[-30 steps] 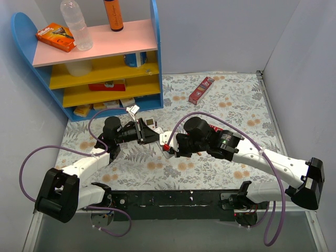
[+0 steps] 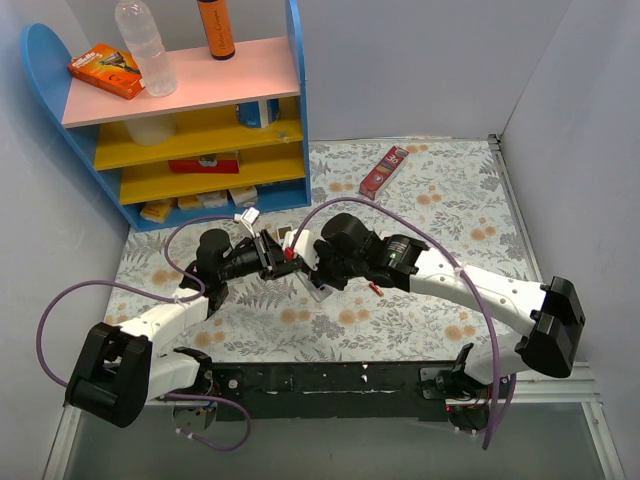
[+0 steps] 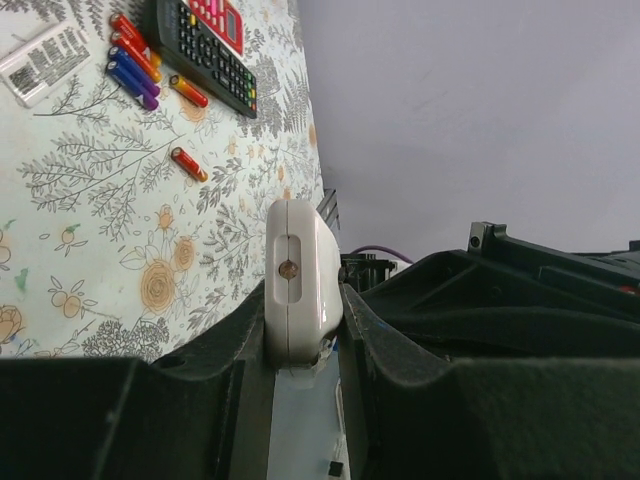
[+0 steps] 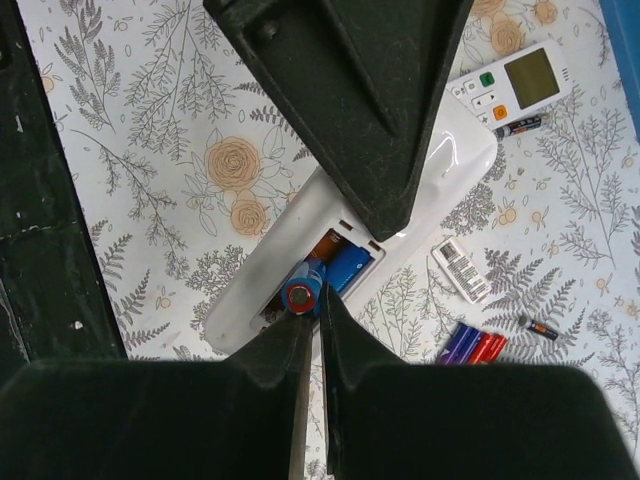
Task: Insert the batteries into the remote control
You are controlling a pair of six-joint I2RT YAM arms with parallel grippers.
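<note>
My left gripper is shut on the white remote control (image 3: 300, 265), seen end-on in the left wrist view. In the right wrist view the remote's battery bay faces the camera. One blue battery (image 4: 346, 266) lies inside it. A second blue battery (image 4: 303, 286) tilts out of the bay, its round end towards the camera. My right gripper has its fingertips close together at that raised end. Whether they pinch it or only touch it is unclear. In the top view the arms hide most of the remote.
On the table lie a white card-like piece (image 4: 460, 270), several loose batteries (image 3: 132, 77), a dark remote (image 3: 205, 50) and a white remote with a screen (image 4: 510, 85). A shelf (image 2: 190, 130) stands at the back left. The table's back right is mostly clear.
The right arm has shifted left, and its wrist has turned against the remote. The second battery has gone from lying in the bay to tilting up and out. The left grip on the remote is unchanged.
</note>
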